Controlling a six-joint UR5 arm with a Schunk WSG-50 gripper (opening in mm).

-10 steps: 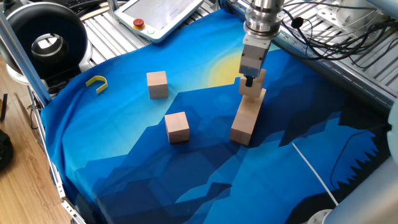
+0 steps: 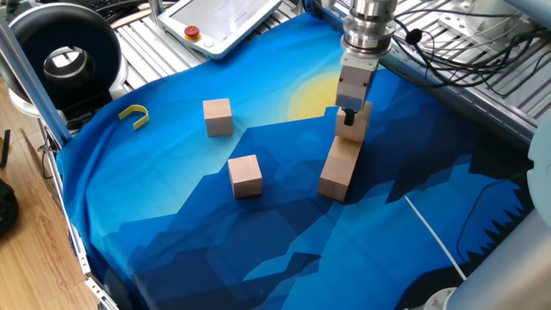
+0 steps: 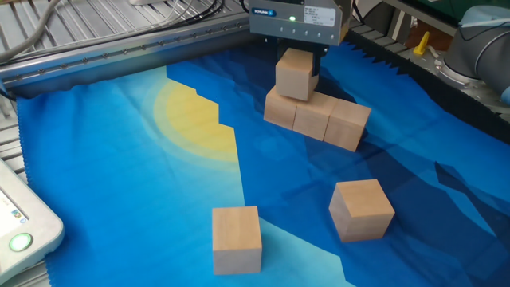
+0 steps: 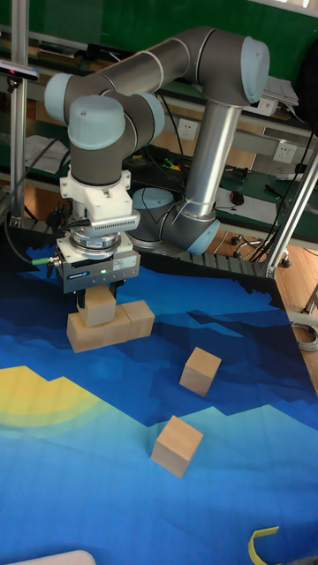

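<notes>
Three plain wooden cubes stand in a row (image 3: 325, 123), side by side on the blue cloth. Over the end of that row farther from the arm's base is another wooden cube (image 3: 294, 78), somewhat turned relative to the row. My gripper (image 2: 349, 118) points down and is shut on this upper cube, with a dark finger (image 3: 317, 62) against its side. The cube's underside is at or just above the row's top; whether it touches cannot be told. Two more cubes lie apart on the cloth: one loose cube (image 2: 218, 118) and a second loose cube (image 2: 245, 176).
A yellow hooked strip (image 2: 134, 115) lies near the cloth's edge. The teach pendant (image 2: 222, 24) with its red button rests at the table's border. Cables (image 2: 465, 65) run along the rail behind the gripper. Open cloth surrounds the loose cubes.
My gripper and the cube in it have come down a little toward the row, with a slight shift to the right in exterior view 1. The other cubes have stayed put.
</notes>
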